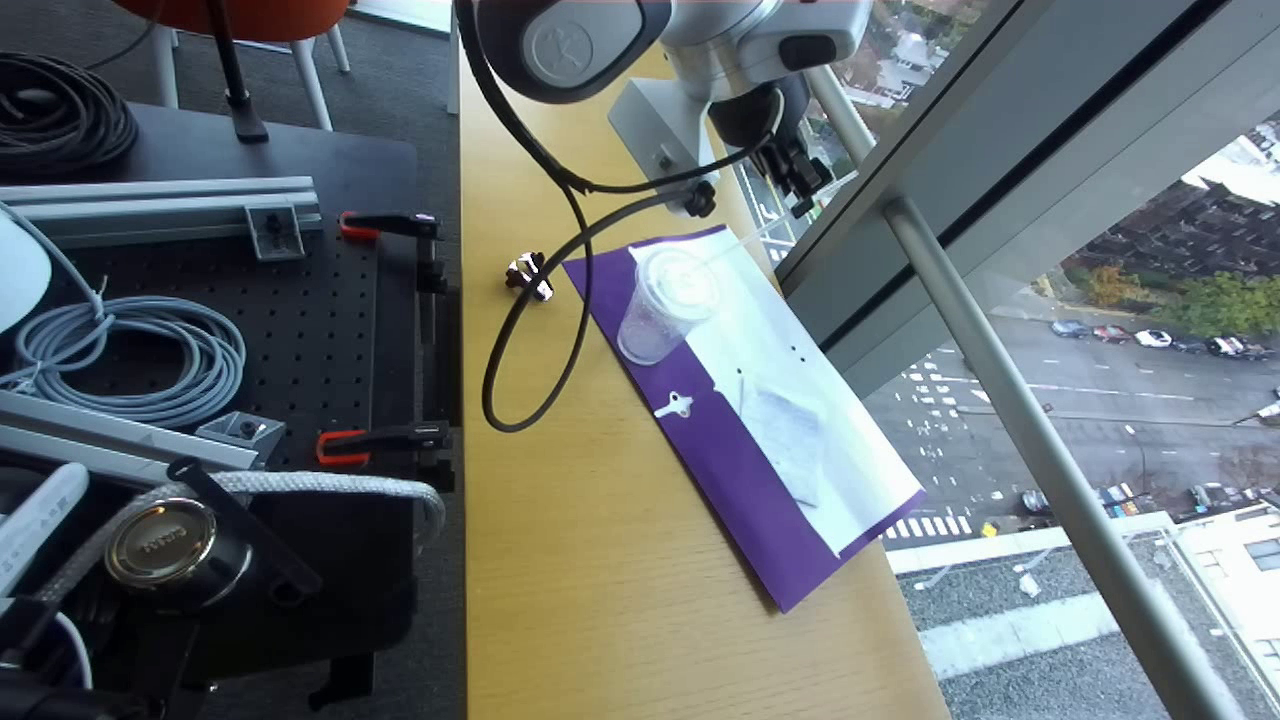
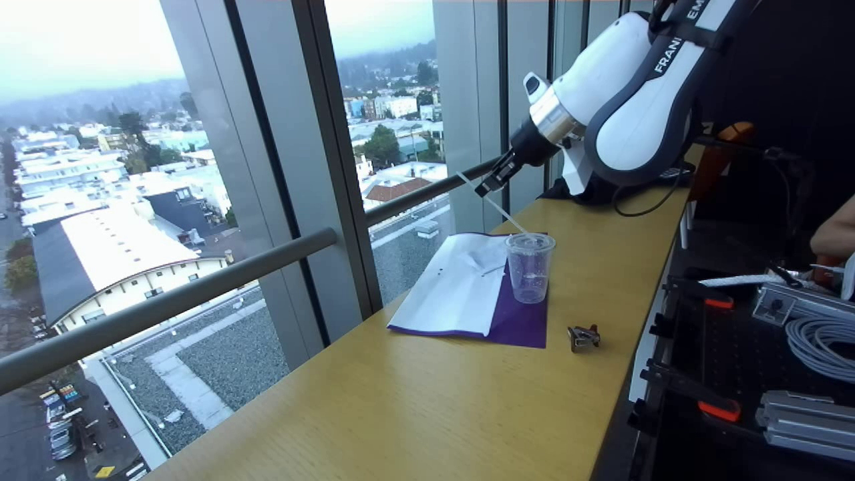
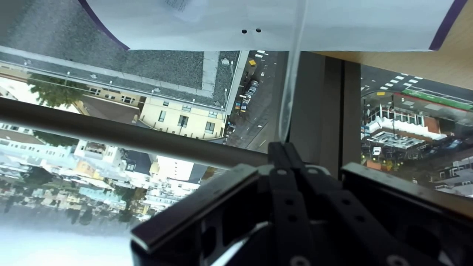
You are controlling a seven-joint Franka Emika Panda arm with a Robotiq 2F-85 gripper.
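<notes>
A clear plastic cup point(image 1: 651, 322) with a lid stands upright on the purple folder point(image 1: 732, 480). From its lid a long translucent straw point(image 2: 513, 219) slants up toward the window. My gripper point(image 2: 485, 191) hangs above the window side of the folder, its fingers shut together. In the wrist view the straw point(image 3: 293, 66) runs down to the fingertips of my gripper, where its far end is hidden. Exterior view 2 shows the straw's tip just past the fingers; whether any of it is between them, I cannot tell.
White paper point(image 1: 864, 456) lies in the folder. A small metallic staple remover point(image 2: 583, 337) rests near the cup. The window rail point(image 1: 996, 360) runs close by. A black cable point(image 1: 492, 372) loops over the table point(image 1: 576, 576), whose near part is clear.
</notes>
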